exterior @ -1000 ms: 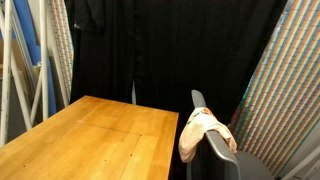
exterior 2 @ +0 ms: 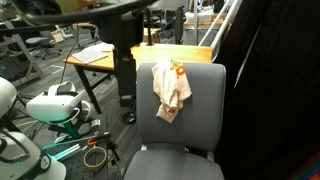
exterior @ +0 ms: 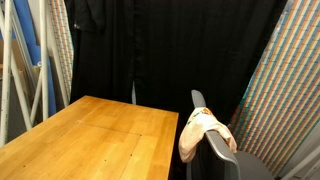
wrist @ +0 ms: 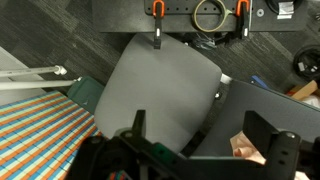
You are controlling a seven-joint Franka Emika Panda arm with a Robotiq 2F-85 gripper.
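Observation:
A pale cloth with orange-red patches [exterior 2: 171,88] hangs over the top edge of a grey chair's backrest [exterior 2: 205,100]. In exterior view 1 the same cloth [exterior: 203,128] drapes over the chair's top, seen from the side. The wrist view looks down on the chair's seat [wrist: 160,85], with part of the cloth [wrist: 243,146] low on the right. My gripper stands open there, its dark fingers [wrist: 138,121] far apart and nothing visible between them. The cloth lies near the right finger, but whether they touch cannot be told.
A wooden table [exterior: 95,135] stands beside the chair with some white things at one end of its top. Black curtains [exterior: 170,50] hang behind it. Along the top of the wrist view runs a dark edge with orange clamps [wrist: 157,8] and a roll of tape.

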